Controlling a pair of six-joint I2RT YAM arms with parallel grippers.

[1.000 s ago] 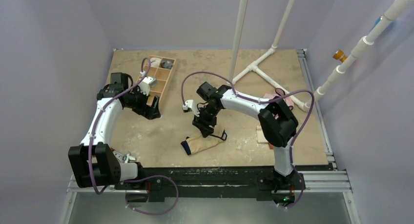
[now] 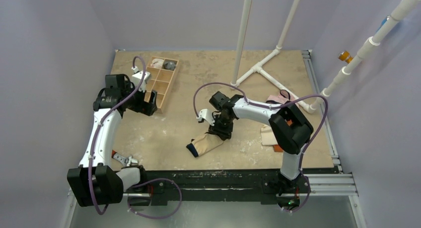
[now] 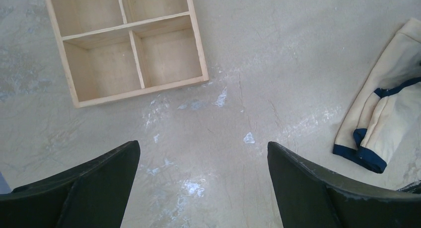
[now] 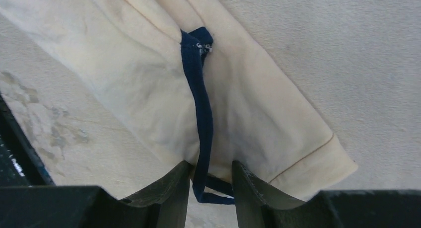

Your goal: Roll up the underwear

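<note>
The cream underwear with navy bands [image 2: 205, 144] lies folded into a long strip at the table's front middle. My right gripper is over its right end, fingers apart. Between those fingers runs the navy band [image 4: 203, 118], its loose end drooping at the bottom of the right wrist view. From above, the right gripper hides that end of the garment. Off to the left, beside the box, my left gripper stands open and empty; the underwear [image 3: 385, 114] shows at the right of its view.
A wooden box with compartments [image 2: 169, 85] stands at the back left, with rolled cloths in its far cells. Folded cloths [image 2: 268, 135] lie to the right, partly behind the right arm. White pipes [image 2: 258, 68] rest at the back right. Bare table separates box and underwear.
My right gripper has moved right and down onto the underwear's right end, covering the navy loop seen there before. The underwear has shifted slightly right. My left gripper has drawn a little left.
</note>
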